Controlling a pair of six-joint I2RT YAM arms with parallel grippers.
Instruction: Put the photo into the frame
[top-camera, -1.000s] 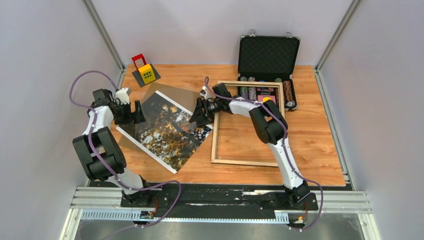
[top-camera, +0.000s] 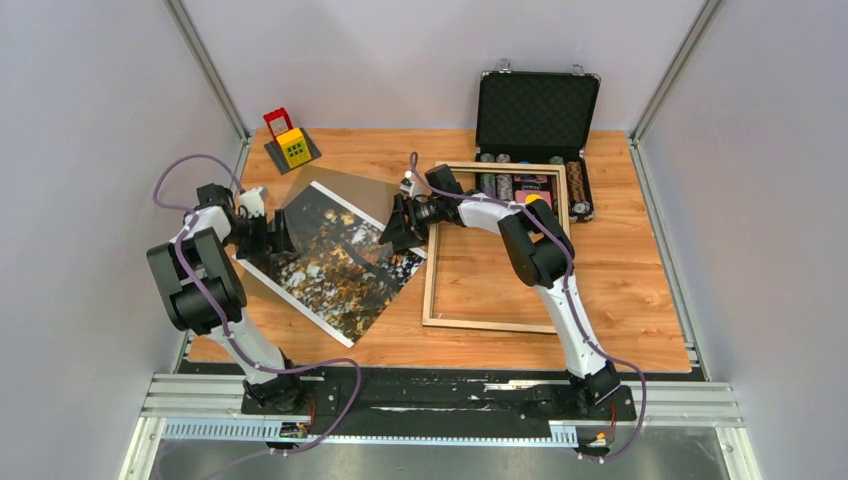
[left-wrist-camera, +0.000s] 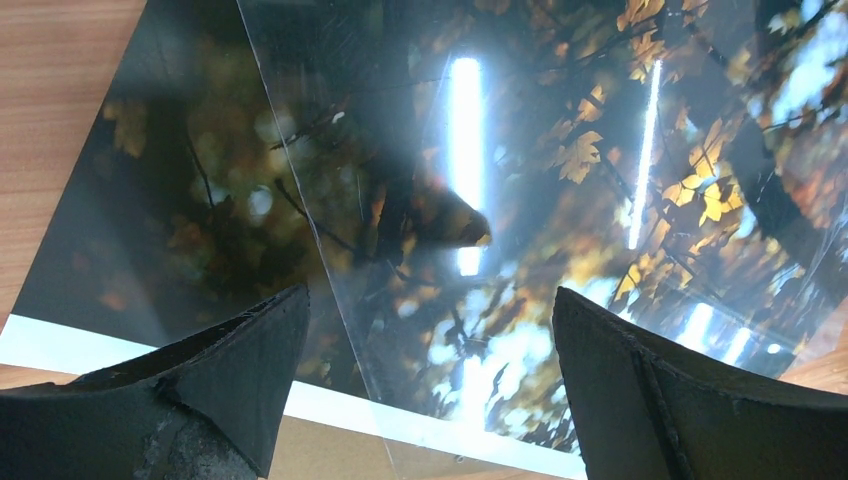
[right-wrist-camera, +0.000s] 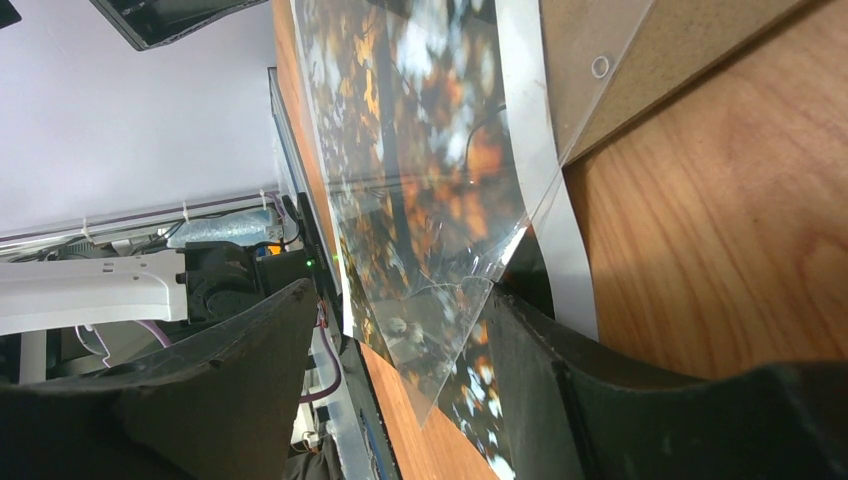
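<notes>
On the left of the table lies the photo (top-camera: 335, 275), an autumn-leaf print with white borders, over a brown backing board (top-camera: 365, 190). A clear sheet (left-wrist-camera: 560, 150) lies skewed across it, glinting with reflections. My left gripper (top-camera: 284, 233) is over the photo's left corner, open and empty, as the left wrist view confirms. At the photo's right side is my right gripper, its fingers apart. A corner of the clear sheet reaches between them, its edge close to one fingertip; whether they touch I cannot tell. The empty wooden frame (top-camera: 431, 290) lies to the right, partly beneath the right arm.
An open black case (top-camera: 538, 112) with chips stands at the back right, partly under the frame's far end. A red and yellow toy (top-camera: 292, 146) sits at the back left. Bare table (top-camera: 635, 270) shows on the far right.
My left gripper has lowered and shifted slightly right over the photo's left corner. The right arm, photo and frame look unmoved in the top view.
</notes>
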